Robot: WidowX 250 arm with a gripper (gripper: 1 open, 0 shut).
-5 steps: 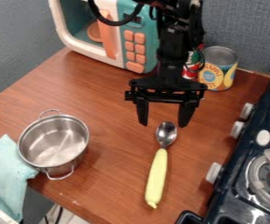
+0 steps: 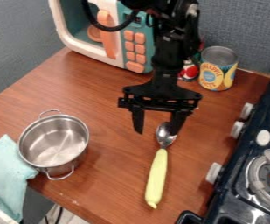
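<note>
My black gripper (image 2: pixel 155 123) hangs over the middle of the wooden table, its two fingers spread apart and pointing down. It is open, with nothing visible between the fingers. Just below it lies a spoon with a silver bowl (image 2: pixel 165 133) and a pale yellow handle (image 2: pixel 155 178), lengthwise toward the front. The right finger is close above the spoon's bowl; I cannot tell whether they touch. A steel pot (image 2: pixel 53 141) with two handles sits to the left.
A light cloth (image 2: pixel 4 173) lies at the left edge. A toy microwave (image 2: pixel 134 51) and cans (image 2: pixel 218 68) stand at the back. A black stove (image 2: pixel 256 179) takes up the right. The table's left-centre (image 2: pixel 67 92) is clear.
The gripper has moved slightly left and, compared with one second ago, a little lower in the view, nearer the spoon's bowl. The other objects have not moved.
</note>
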